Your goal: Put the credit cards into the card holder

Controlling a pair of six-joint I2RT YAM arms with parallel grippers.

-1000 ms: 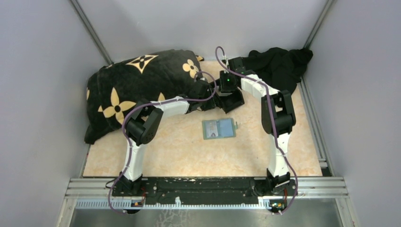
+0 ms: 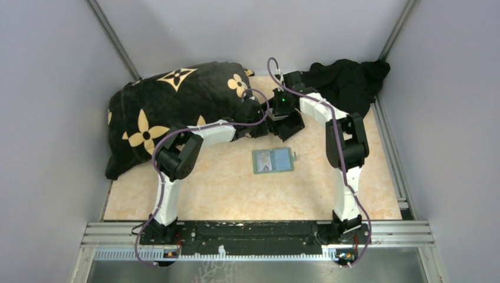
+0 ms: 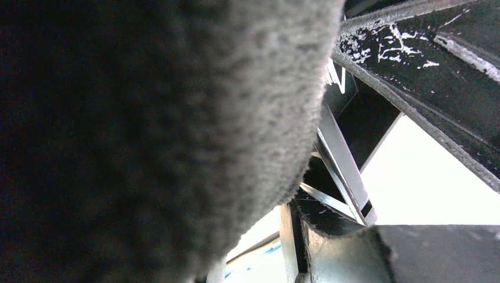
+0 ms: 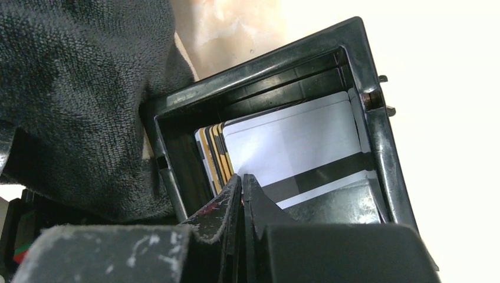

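Observation:
Several credit cards stand stacked in a black box [image 4: 365, 118], with a white card [image 4: 295, 141] bearing a dark stripe in front. My right gripper is shut, its tips at the cards' near left edge. Whether a card is caught between them does not show clearly. At the box's left side in the top view is my left gripper [image 2: 259, 131]. A gap shows between its fingers, but dark plush hides much of them. The flat green-edged card holder [image 2: 273, 171] lies open on the table with a grey and a blue half.
A large black plush cushion [image 2: 188, 88] with yellow flowers crowds the left arm. Dark cloth [image 2: 348, 88] lies at the back right. The table [image 2: 236, 194] around and in front of the holder is clear.
Both arms stay almost where they were. The right gripper and the box beneath it show only very slight shifts. The card holder has not moved.

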